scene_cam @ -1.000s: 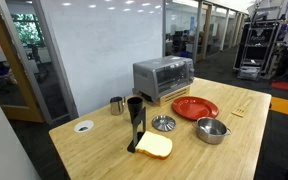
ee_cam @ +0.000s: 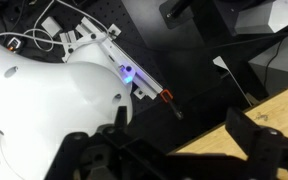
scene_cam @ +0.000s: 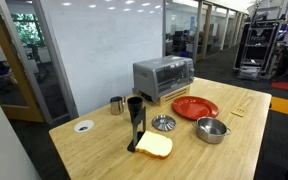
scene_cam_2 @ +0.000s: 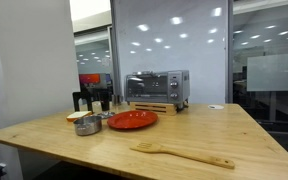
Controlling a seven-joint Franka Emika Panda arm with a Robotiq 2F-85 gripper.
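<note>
In the wrist view my gripper is open, its dark fingers [ee_cam: 115,133] wide apart with nothing held between them. Below it are the floor, cables, white equipment and a wooden table edge [ee_cam: 269,118]. On the table in exterior view 1 are a slice of bread [scene_cam: 155,145], a black upright holder [scene_cam: 137,122], a steel pot [scene_cam: 212,130], a red plate [scene_cam: 195,107] and a silver lid [scene_cam: 163,122]. A toaster oven [scene_cam: 164,75] stands at the back on a wooden rack. None of these objects shows in the wrist view.
A wooden spatula [scene_cam_2: 182,154] lies near the table's front edge in exterior view 2. Toward the back left stand a metal cup [scene_cam: 117,105] and a white disc [scene_cam: 83,126]. Bare tabletop [scene_cam: 89,152] shows at the front left.
</note>
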